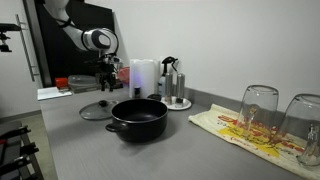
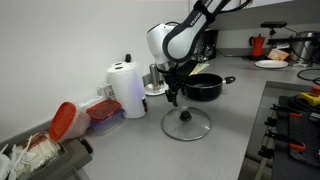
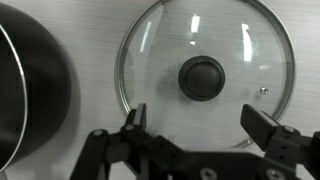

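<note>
A round glass lid (image 1: pixel 97 111) with a black knob (image 3: pixel 201 78) and a metal rim lies flat on the grey table, left of the black pot (image 1: pixel 140 121) in exterior view 1. The pot has no cover on it, and its near side shows at the left edge of the wrist view. My gripper hangs above the lid, its fingers wide apart and nothing between them. From the wrist, the knob appears just ahead of the gap between the fingertips. In exterior view 2 the gripper (image 2: pixel 174 96) stays clear of the lid (image 2: pixel 187 126).
A paper towel roll (image 1: pixel 145 75) and bottles on a plate (image 1: pixel 178 104) stand behind the pot. Two upturned glasses (image 1: pixel 258 108) rest on a yellow patterned cloth (image 1: pixel 222 122) at the right. The table in front of the pot is bare.
</note>
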